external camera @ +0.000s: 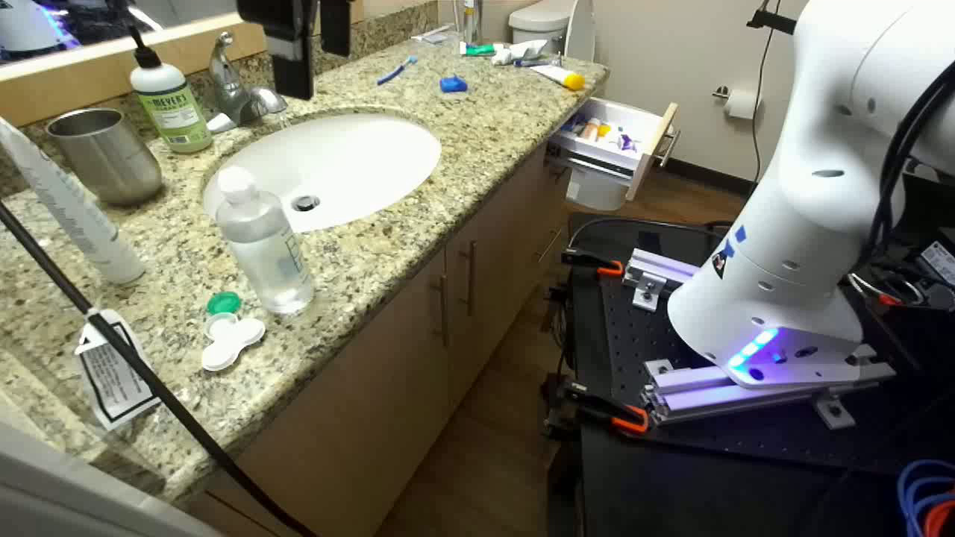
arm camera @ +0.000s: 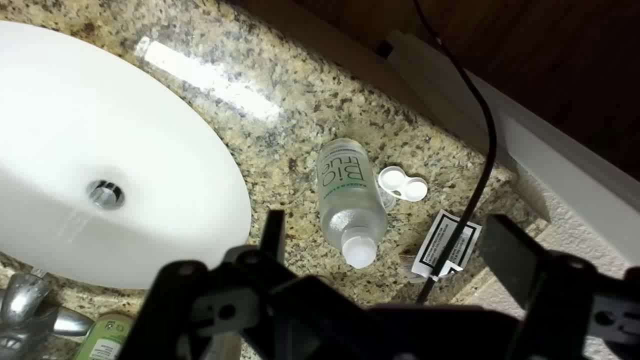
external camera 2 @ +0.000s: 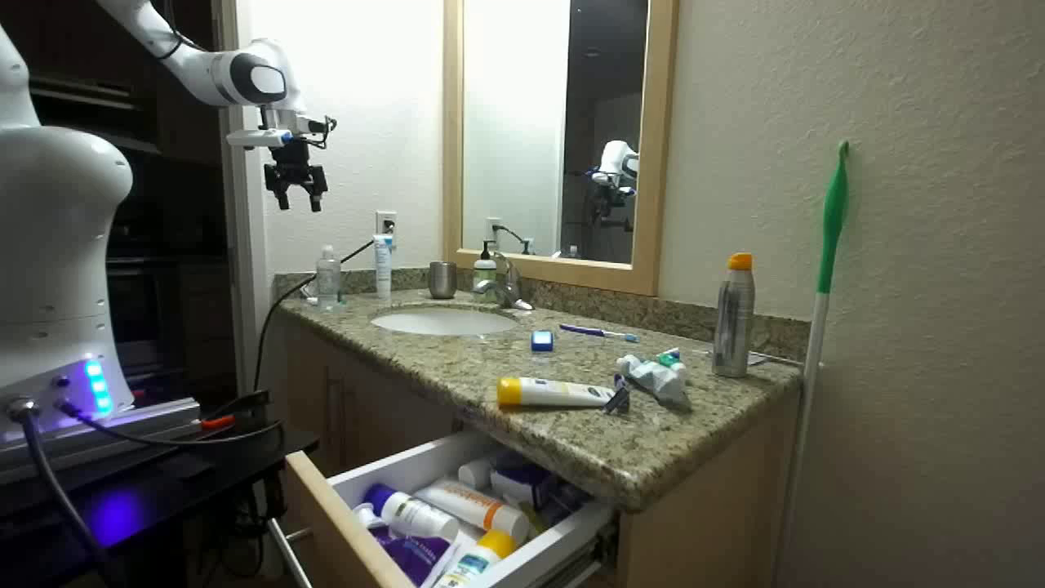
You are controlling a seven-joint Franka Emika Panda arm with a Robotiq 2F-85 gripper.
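My gripper [external camera 2: 300, 204] hangs high over the far left end of the counter, fingers apart and nothing between them. In the wrist view the clear Bio True bottle [arm camera: 351, 192] with its white cap stands below the gap between my fingers, well out of contact. Beside the bottle lies a white contact lens case [arm camera: 403, 183]; its loose green lid [external camera: 224, 303] shows in exterior view 1. A white upright tube [external camera 2: 383, 266] and a steel cup [external camera 2: 442, 280] stand nearby. Only the lower part of my gripper enters exterior view 1, at the top.
The white sink [external camera: 349, 161] lies beside the bottle, with a faucet [external camera: 242, 89] and soap bottle [external camera: 174, 103] behind. A black cable [arm camera: 489, 144] crosses the counter end over a paper tag [arm camera: 441, 240]. An open, filled drawer [external camera 2: 338, 524] juts out at the opposite end.
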